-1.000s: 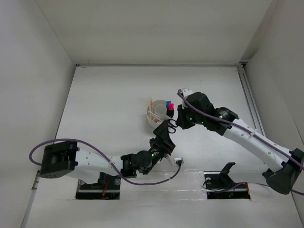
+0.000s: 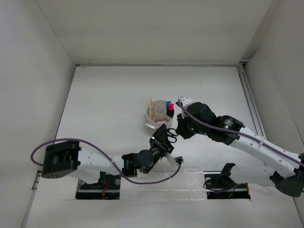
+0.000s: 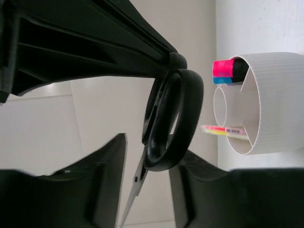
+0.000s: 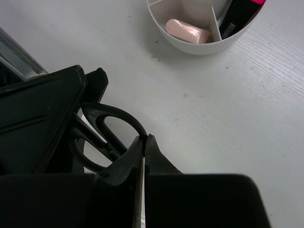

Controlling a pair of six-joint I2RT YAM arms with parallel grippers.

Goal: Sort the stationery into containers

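A pair of black-handled scissors (image 3: 183, 118) hangs between my two grippers, its silver blade (image 2: 151, 126) reaching left past the front rim of the white round container (image 2: 148, 115). My right gripper is shut on one handle loop near its fingertips. Around the scissors, the blurred fingers of my left gripper stand apart, and the blade runs down between them; whether either finger touches it cannot be told. Inside the container are an orange pen (image 2: 151, 104), a pink-capped marker (image 2: 171, 107), a blue-capped one (image 2: 168, 103) and a pinkish eraser (image 4: 187, 31).
The container has dividers and a round inner cup (image 3: 220, 107). White table surface (image 2: 109, 102) lies free to the left and behind it. Both grippers are close together just in front of the container.
My right gripper has come toward the front with the scissors' handles. The blade, earlier lying across above the container, now sits at its front edge. The left arm has barely moved.
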